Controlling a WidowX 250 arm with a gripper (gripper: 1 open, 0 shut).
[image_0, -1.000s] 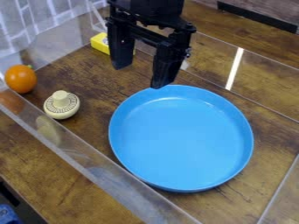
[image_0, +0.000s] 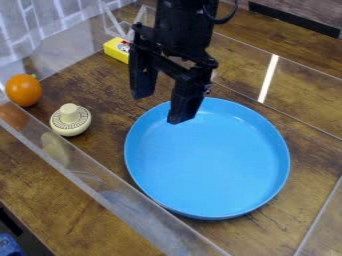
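My black gripper (image_0: 163, 88) hangs over the upper middle of the view, above the back edge of a large blue plate (image_0: 206, 160), its two fingers apart. I see nothing held between them. A white mushroom-like object (image_0: 70, 121) and an orange fruit-like object (image_0: 23, 89) lie to its left. A yellow block (image_0: 123, 46) is partly hidden behind the arm.
A clear transparent wall (image_0: 67, 164) runs along the lower left. The wooden table (image_0: 281, 80) is bare at the right, apart from a short white strip. The plate is empty.
The gripper has shifted slightly down and toward the viewer, its fingers changing angle a little. The plate and the objects on the left look unmoved.
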